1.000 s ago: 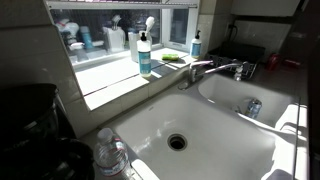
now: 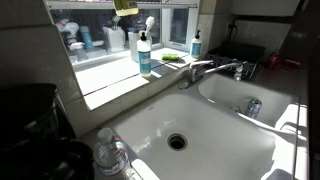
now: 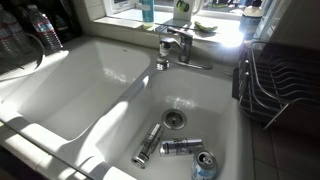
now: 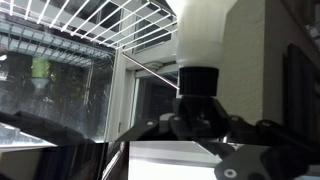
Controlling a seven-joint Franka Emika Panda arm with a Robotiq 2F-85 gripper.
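Observation:
In the wrist view my gripper is shut on a pale, whitish object [image 4: 203, 38] with a black end [image 4: 198, 82] at the fingers. Its upper part runs out of the frame, and the dark fingers are hard to make out. At the top edge of exterior view 1 a yellowish thing with dark parts [image 2: 125, 6] shows; whether it belongs to the arm or to the held object, I cannot tell. Exterior view 2 shows no gripper.
The left basin [image 2: 210, 145] is empty. Several cans, one of them a silver can [image 3: 182, 146], lie in the other basin. A soap bottle [image 2: 145, 55] stands on the windowsill, and water bottles [image 2: 110, 152] are left of the sink. A wire rack [image 4: 95, 22] hangs overhead.
The sink, bottles and sill look the same.

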